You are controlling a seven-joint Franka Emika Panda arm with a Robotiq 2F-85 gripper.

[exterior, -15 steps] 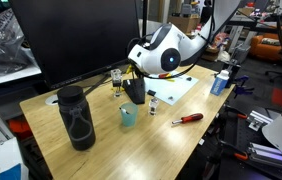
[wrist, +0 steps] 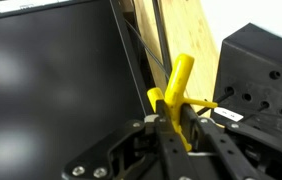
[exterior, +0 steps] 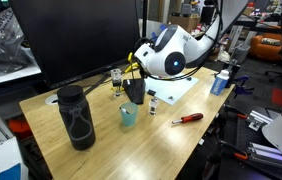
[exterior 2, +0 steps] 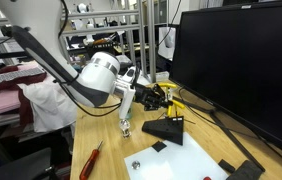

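Note:
A yellow-handled tool [wrist: 179, 78], probably pliers, stands between the fingers of my gripper in the wrist view. The fingers are shut on it. Exterior view 2 shows my gripper [exterior 2: 161, 97] above a black block [exterior 2: 164, 129], with the yellow handles [exterior 2: 176, 104] beside its tip. In exterior view 1 the gripper [exterior: 135, 63] is over the same black block [exterior: 134, 88], and most of the tool is hidden. The wrist view has a black block with holes [wrist: 263, 78] to the right of the tool.
A screwdriver with a red handle [exterior: 188, 119] lies on the table. Near the block stand a teal cup [exterior: 128, 115] and a small white bottle [exterior: 153, 105]. A black cylinder [exterior: 76, 117] is at the left, and a large monitor [exterior 2: 239, 70] rises behind. The front-left tabletop is clear.
In exterior view 1 the arm's white links have shifted a little right and down. The gripper end stays close to the black block; the other table objects look unmoved.

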